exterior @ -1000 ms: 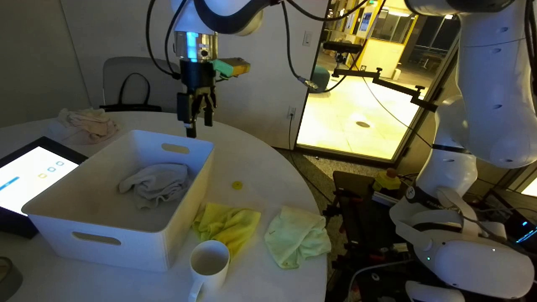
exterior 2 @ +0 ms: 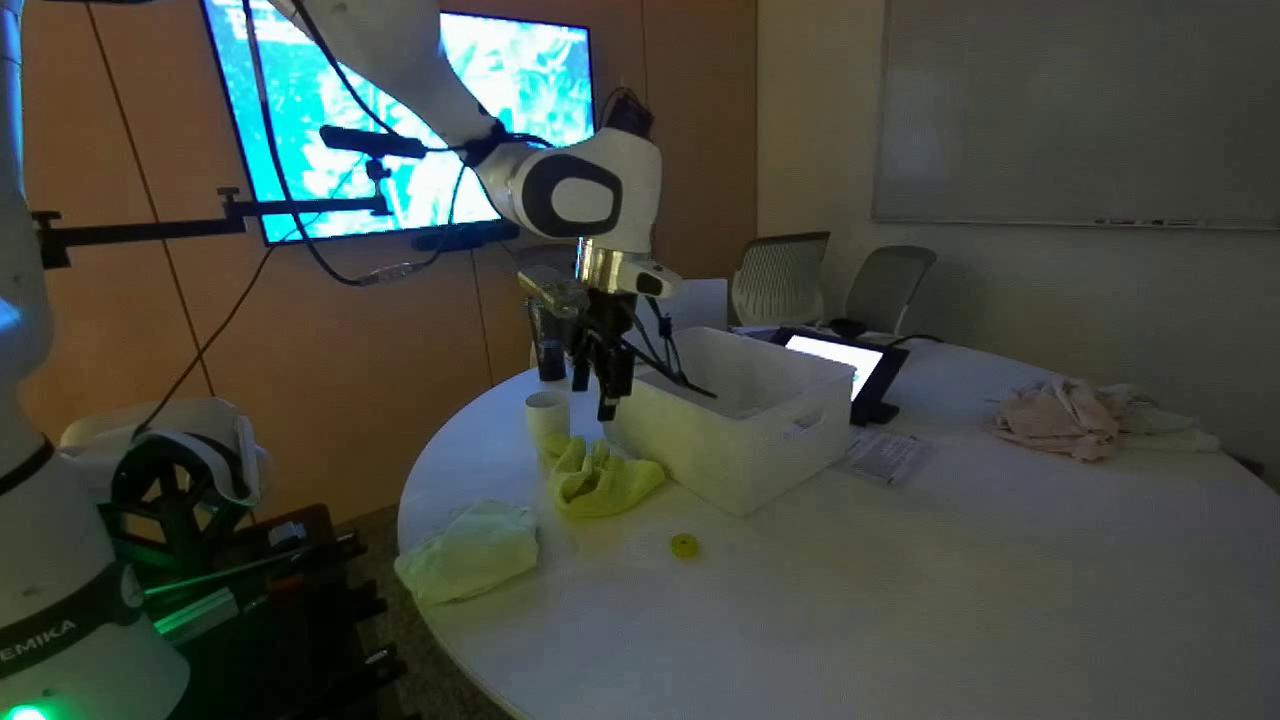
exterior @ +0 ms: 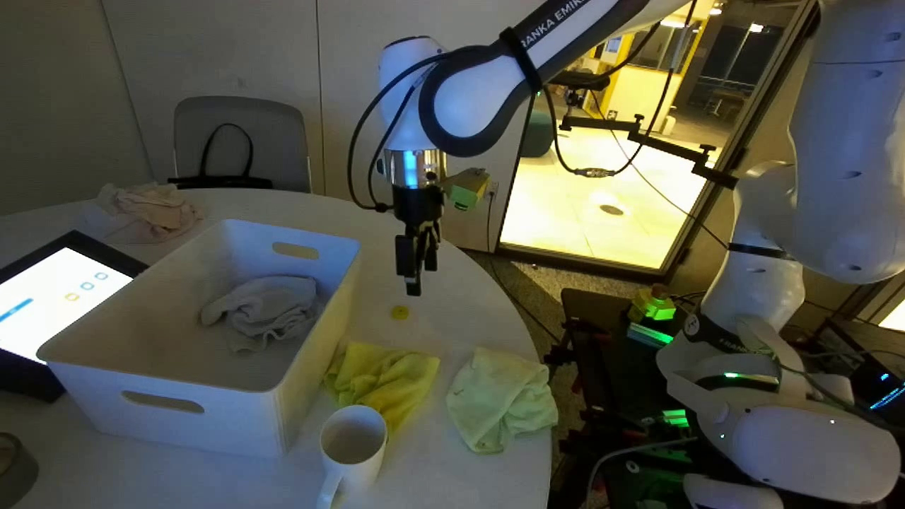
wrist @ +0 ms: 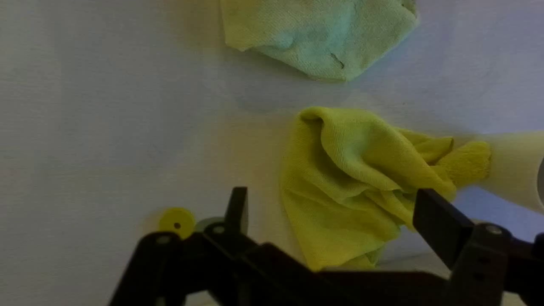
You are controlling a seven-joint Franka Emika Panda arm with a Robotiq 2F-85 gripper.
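My gripper (exterior: 418,280) hangs above the table with its fingers apart and nothing between them. In the wrist view a crumpled yellow cloth (wrist: 352,183) lies below, seen partly through the gap of the open gripper. A paler yellow-green cloth (exterior: 500,400) rests to the right of it, near the table edge in exterior view 1. The white bin (exterior: 174,373) stands left of the yellow cloth and has a whitish cloth (exterior: 267,309) bunched inside. A small yellow disc (exterior: 399,313) sits on the bare table, apart from the cloths.
A white mug (exterior: 352,445) stands right by the yellow cloth and the bin's corner. Behind the bin is a lit tablet (exterior: 59,297); a pinkish cloth (exterior 2: 1056,420) lies farther off. Much of the table (exterior 2: 912,600) is bare.
In exterior view 1 the arm and gripper have moved right and lower, from behind the bin's far edge to above the table beside it. The cloths, bin, mug and disc have not moved.
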